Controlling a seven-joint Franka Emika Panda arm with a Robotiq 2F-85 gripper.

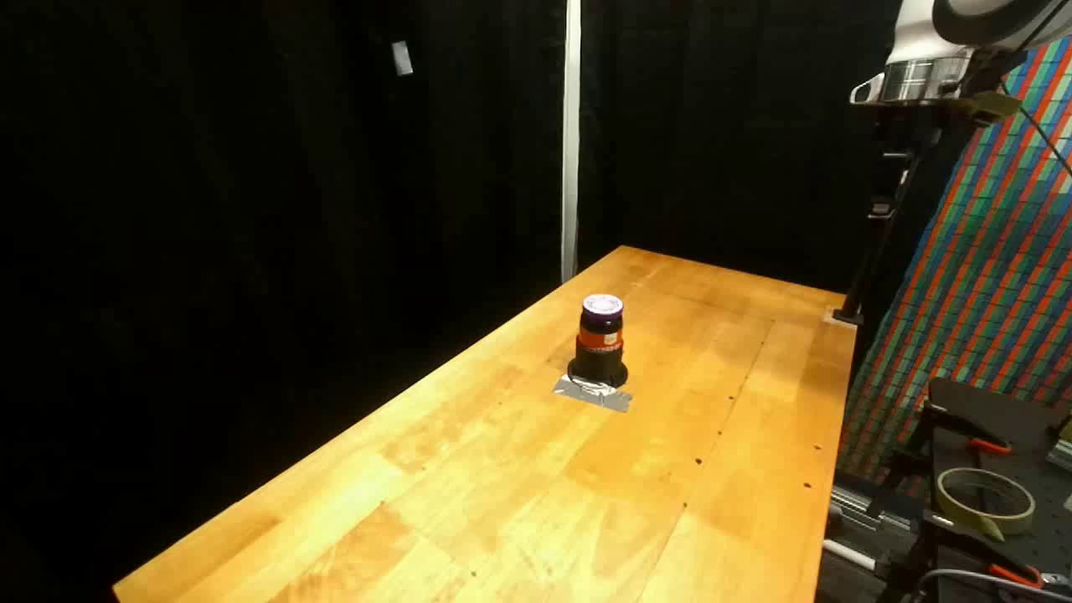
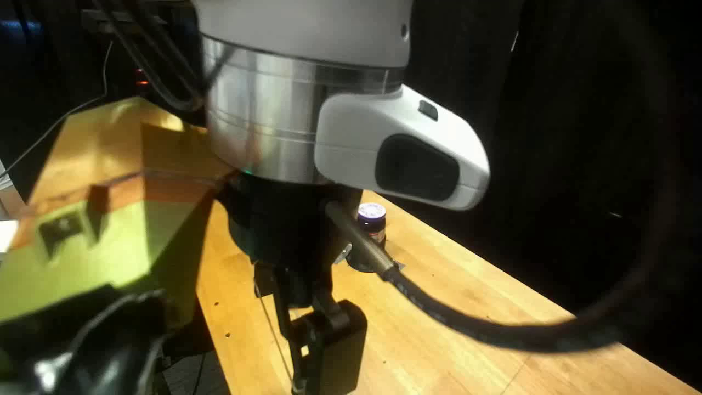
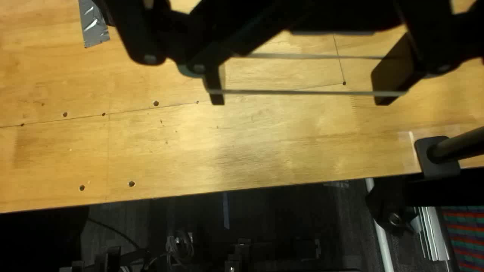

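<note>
A dark jar (image 1: 600, 340) with a pale-topped purple lid and a red-orange label stands upright on the wooden table (image 1: 523, 452), in or on a round black base (image 1: 613, 372). In the second exterior view the jar (image 2: 372, 220) shows partly behind the arm's cable. My gripper is open above the table, with bare wood below the gap and two thin bands stretched across between its fingers. The jar itself cannot be made out in the wrist view. Against the dark curtain the fingers are hard to discern in the first exterior view.
Grey tape (image 1: 593, 392) lies at the jar's base. At the table's far right corner a clamp (image 3: 438, 154) holds a pole. A side cart with a tape roll (image 1: 985, 499) stands past the right edge. Most of the tabletop is clear.
</note>
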